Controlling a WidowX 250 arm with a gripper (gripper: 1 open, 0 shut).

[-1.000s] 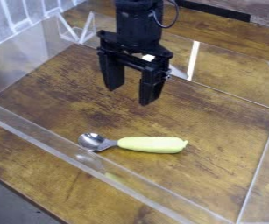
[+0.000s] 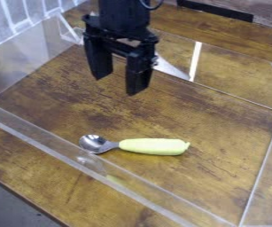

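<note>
My black gripper hangs high over the back middle of the wooden surface, fingers apart with nothing visible between them. Below it and toward the front lies a spoon with a silver bowl at the left and a thick pale yellow handle pointing right. The gripper is clear of the spoon.
Clear plastic walls edge the wooden work area on several sides. A grey brick-patterned wall with white lines stands at the back left. The wood around the spoon is bare.
The gripper has shifted slightly left and upward over the last second, with some change in its angle. The spoon lies in the same place.
</note>
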